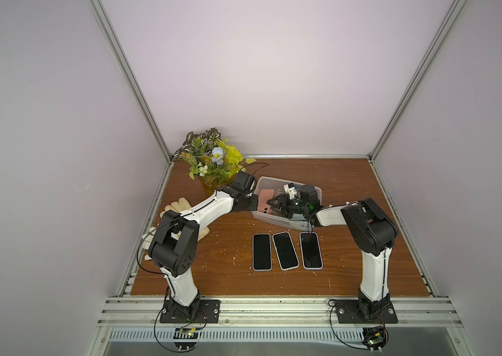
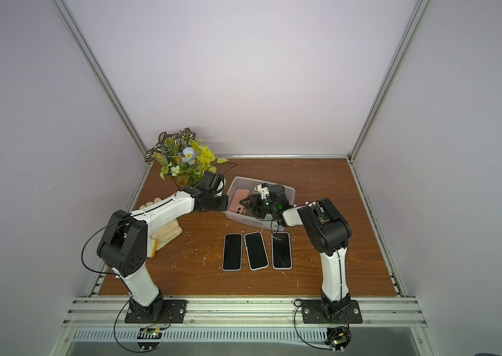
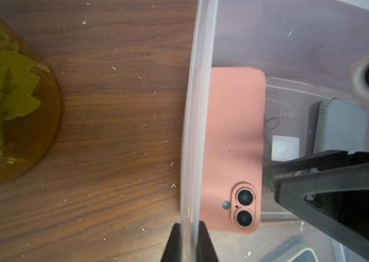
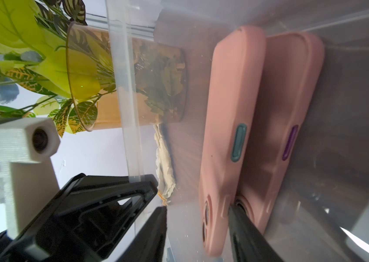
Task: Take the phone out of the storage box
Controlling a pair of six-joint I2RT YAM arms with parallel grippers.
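Observation:
A clear storage box (image 1: 286,181) stands mid-table. My left gripper is shut on the box's left wall. Just inside that wall a pink phone with two camera lenses is back up and nearly flat, above a second pink phone. My right gripper is inside the box, its fingertips either side of the pink phone's lower end (image 4: 215,209); whether they grip it is hard to see. A pale blue phone (image 3: 341,126) lies farther right in the box.
Three dark-screened phones (image 1: 284,249) lie in front of the box. A flower pot (image 2: 182,166) stands at back left, work gloves (image 2: 165,234) lie at the left. The table's back right is clear.

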